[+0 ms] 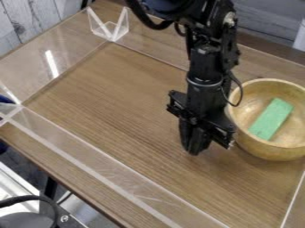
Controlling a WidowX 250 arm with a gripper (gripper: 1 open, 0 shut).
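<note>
My black gripper (198,121) points down over the wooden table (95,98), low beside a light wooden bowl (255,150) on the right. A green rectangular object (272,119) lies inside the bowl. The fingertips are dark and crowded together, so I cannot make out whether they are open or hold anything.
The left and middle of the table are bare wood, crossed by a clear strip toward the front left. A small white wire-like frame (107,25) stands at the back left. A wall runs behind the table at the upper right.
</note>
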